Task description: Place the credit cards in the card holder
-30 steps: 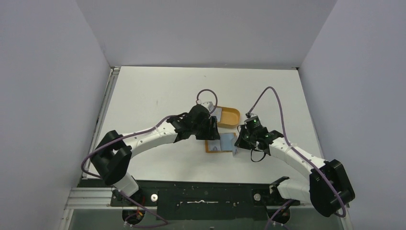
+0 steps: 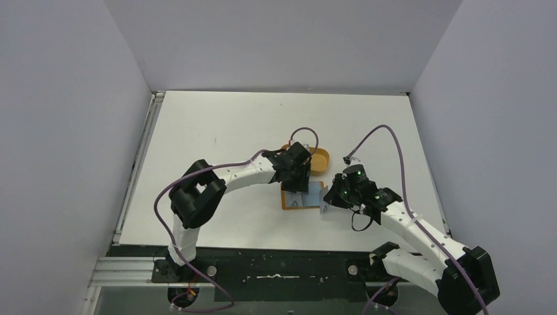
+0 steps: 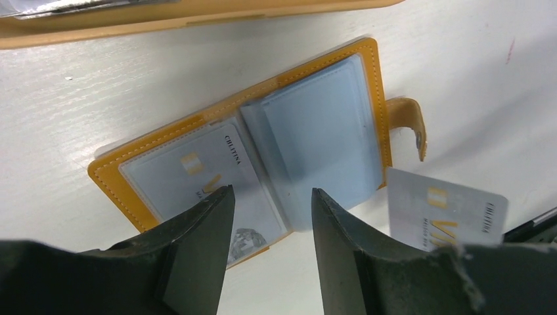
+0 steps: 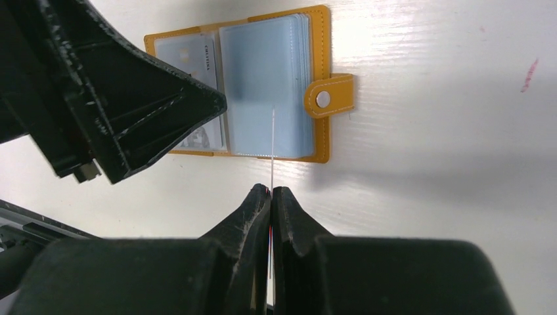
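The tan card holder [image 3: 371, 85] lies spread open on the table, its clear sleeves [image 3: 322, 125] on the right half. A VIP card [image 3: 203, 170] fills its left half. Over that half, my left gripper is open with nothing between its fingers. My right gripper is shut on a grey VIP card, which appears edge-on as a thin line in the right wrist view. This card is off the holder's right side, near the snap tab [image 4: 338, 95]. In the right wrist view the left gripper's fingers [image 4: 157, 111] cover part of the holder.
A yellow-orange tray [image 2: 320, 161] stands just behind the holder, partly hidden by the left arm; its edge [image 3: 276, 10] crosses the top of the left wrist view. Both grippers are close together. The table is bare to the left and right.
My left gripper has moved right, in over the card holder. The right gripper, still holding its card, has shifted slightly to the right.
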